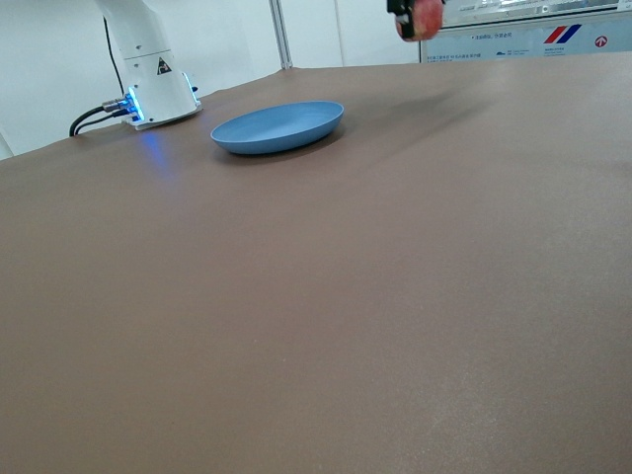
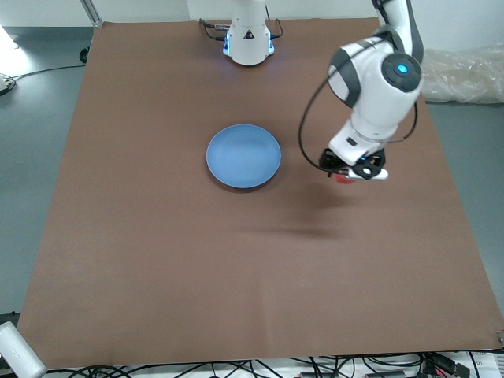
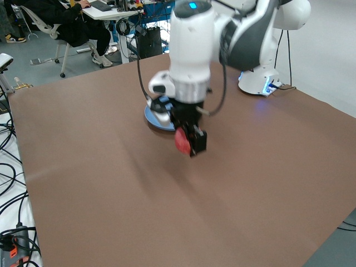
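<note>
My gripper [image 3: 190, 139] is shut on a red round object, apple-like [image 1: 423, 20], held above the table to the right of a blue plate [image 2: 243, 155]. In the left view the red object [image 2: 343, 179] is mostly hidden under the wrist. In the top view the plate [image 1: 276, 126] lies flat and empty, with the held object high at the upper edge. In the right view the plate [image 3: 153, 119] is partly behind my arm, and the red object [image 3: 182, 141] shows beside the dark fingers.
The brown tabletop [image 2: 252, 276] is otherwise bare. A white robot base [image 2: 247, 39] with cables stands at the back. Cables run along the table's edge, and a person sits at a desk beyond it in the right view.
</note>
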